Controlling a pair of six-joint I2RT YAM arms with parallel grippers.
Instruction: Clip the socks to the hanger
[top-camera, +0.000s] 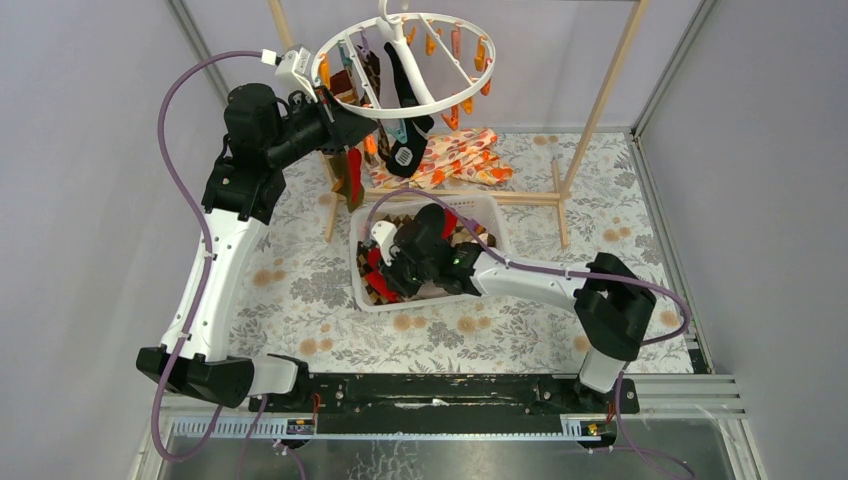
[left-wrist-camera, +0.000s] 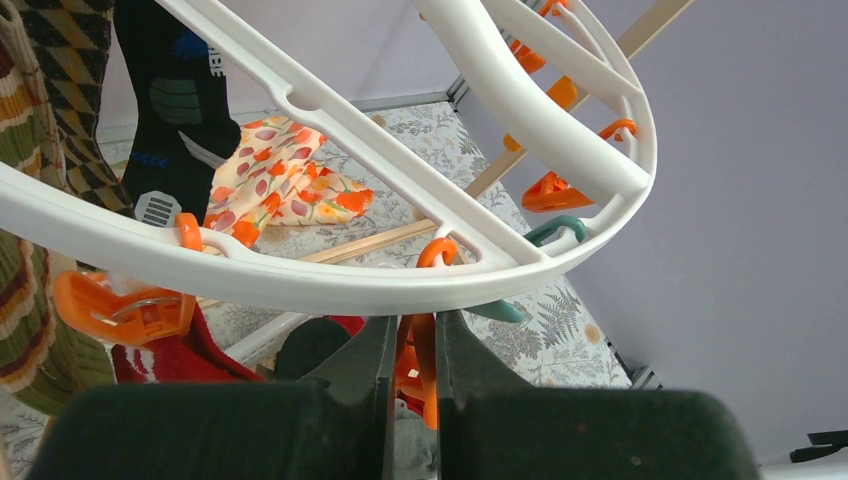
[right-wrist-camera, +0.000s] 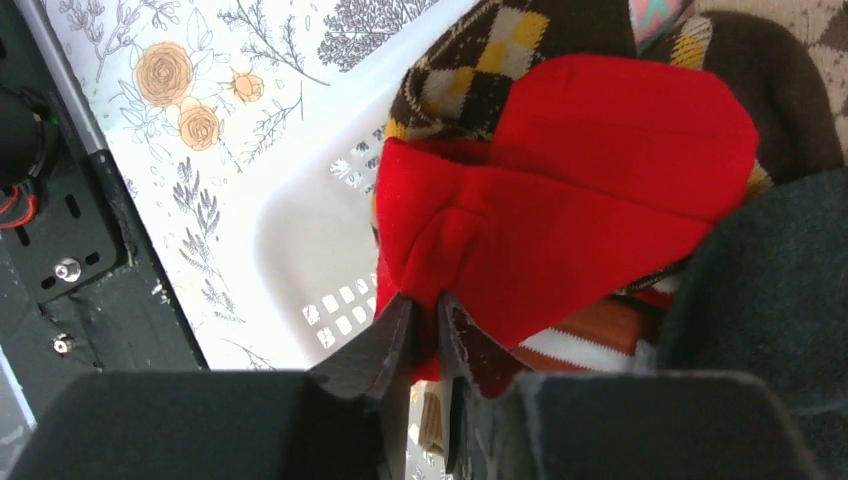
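The white round hanger (top-camera: 432, 106) carries several clips around its rim. My left gripper is shut on an orange clip (left-wrist-camera: 425, 345) hooked under the rim. To its left in that view hang a black sock (left-wrist-camera: 170, 100) and a striped sock (left-wrist-camera: 30, 330); another orange clip (left-wrist-camera: 130, 310) sits beside the striped one. Inside the basket (right-wrist-camera: 300, 250), my right gripper points down at a red sock (right-wrist-camera: 600, 140). A fold of red cloth lies in the narrow gap between its fingers; how firmly they close on it does not show.
The white basket (top-camera: 357, 262) holds more socks, among them a dark one (right-wrist-camera: 770, 280) beside the red one. A wooden stand (top-camera: 600, 105) frames the hanger, and an orange-patterned cloth (top-camera: 465, 160) lies behind the basket. Open floor lies to the right.
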